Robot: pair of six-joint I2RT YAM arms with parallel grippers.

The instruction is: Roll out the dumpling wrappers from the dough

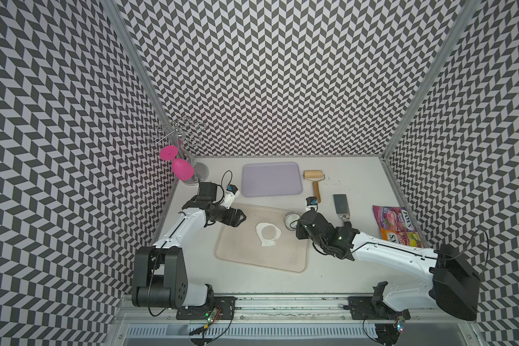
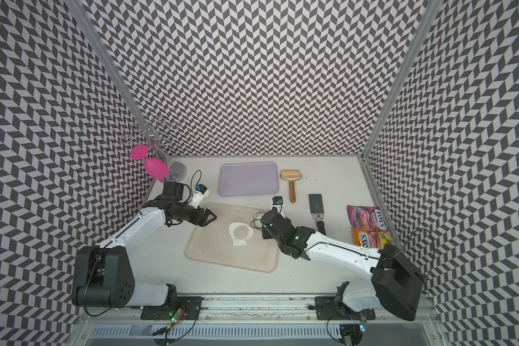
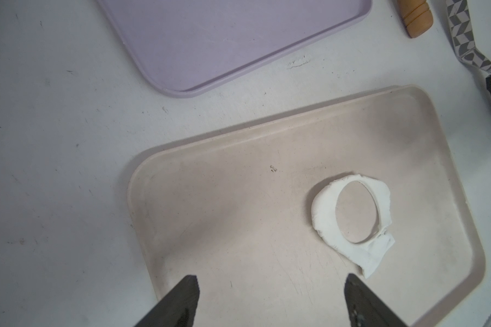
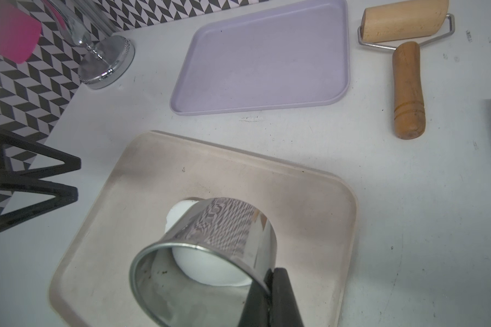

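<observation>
A flat white dough sheet (image 3: 326, 213) with a round hole lies on the beige tray (image 1: 236, 253), bare tray showing through the hole. My right gripper is shut on the thin wall of a metal ring cutter (image 4: 229, 223), which it holds tilted above the tray's right part. White dough (image 4: 210, 267) shows inside the cutter and appears to sit in it, though this view cannot settle that. My left gripper hovers over the tray's left side, fingers (image 3: 180, 299) wide apart, with nothing between them.
A purple tray (image 1: 271, 178) lies empty behind the beige one. Right of it are a wooden roller (image 1: 314, 174) and a dark scraper (image 1: 340, 203). Candy bags (image 1: 393, 219) lie far right; a whisk stand with pink tools (image 1: 182, 169) stands at back left.
</observation>
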